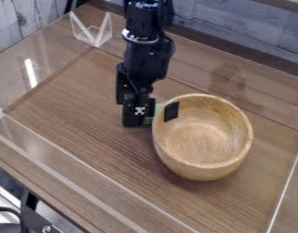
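Note:
My gripper [141, 107] is lowered at the middle of the table, just left of a round wooden bowl [202, 150]. It stands open over a green block [155, 115], which is mostly hidden behind it. Whether the fingers touch the block cannot be told. A small dark piece sits on the bowl's left rim, beside the gripper.
The wooden table [78, 155] has free room to the left, front and behind the bowl. A clear plastic item lies at the far left edge. A grey wall borders the top left, and a dark cable shows at the bottom left corner.

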